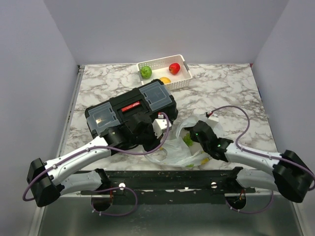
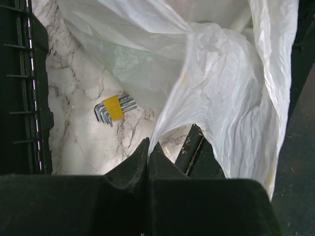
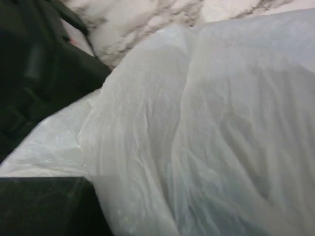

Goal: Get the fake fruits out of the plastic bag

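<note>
The white plastic bag (image 1: 177, 150) lies slack on the table between my arms, its mouth held up. A green fake fruit (image 1: 188, 139) shows in the opening, and a yellow one (image 1: 204, 161) shows at the bag's lower right. My left gripper is shut on the bag's thin edge, which runs up from its fingertips. At the opening's right side, my right gripper (image 1: 190, 130) is beside the green fruit. In the right wrist view, plastic (image 3: 197, 128) fills most of the picture. One dark finger (image 3: 49, 206) stands well left there; the other is hidden. No fruit shows in that gripper.
Behind, a white basket (image 1: 184, 62) holds a green fruit (image 1: 146, 72), a red one (image 1: 174, 68) and an orange one (image 1: 165, 80). A black toolbox (image 1: 130, 106) stands close behind my left gripper. Hex keys (image 2: 114, 107) lie beside the bag. Table space at right is clear.
</note>
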